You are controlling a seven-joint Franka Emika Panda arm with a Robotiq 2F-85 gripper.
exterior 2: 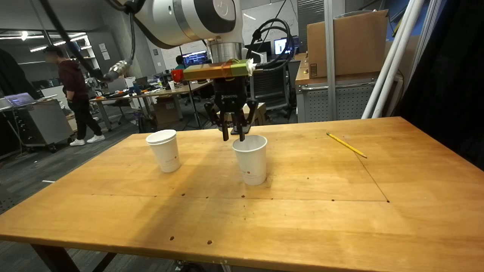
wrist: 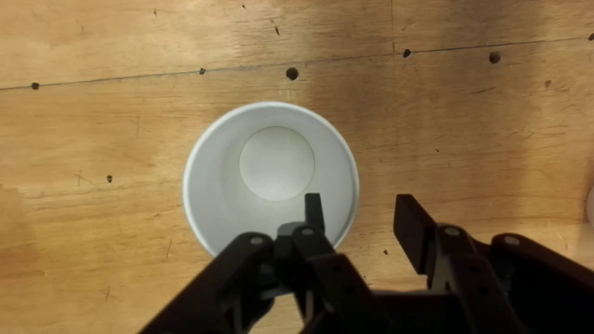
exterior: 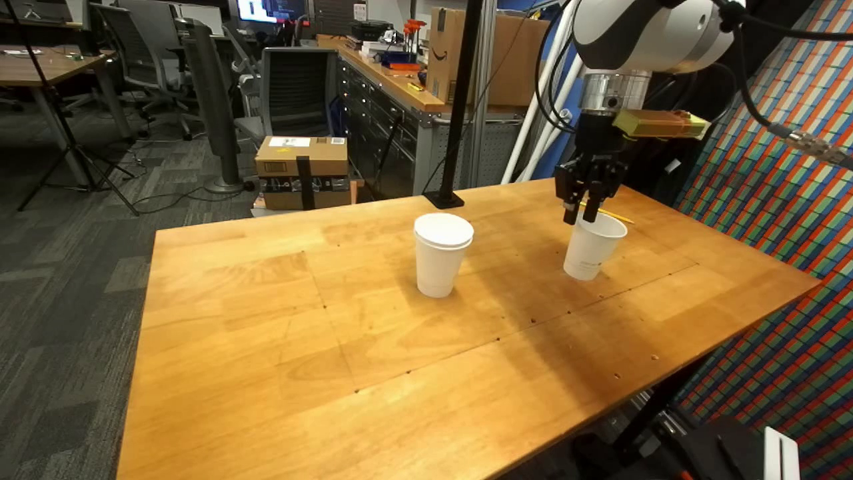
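Note:
An open white paper cup (exterior 2: 252, 163) stands upright on the wooden table, its empty inside showing in the wrist view (wrist: 276, 161). Above its rim hangs my gripper (exterior 2: 233, 136), pointing down with its fingers open and nothing between them. From the wrist, one finger (wrist: 314, 211) overlaps the cup's mouth, while the other finger (wrist: 412, 228) appears outside the rim. A second white cup (exterior: 440, 264), with a pale top and a doubled rim, stands apart from the first; I cannot tell whether that top is a lid or a nested cup.
A yellow pencil (exterior 2: 347, 145) lies on the table (exterior 2: 317, 226), away from both cups. A black pole (exterior: 456, 120) rises from a base at the table's far edge. Much of the tabletop is bare.

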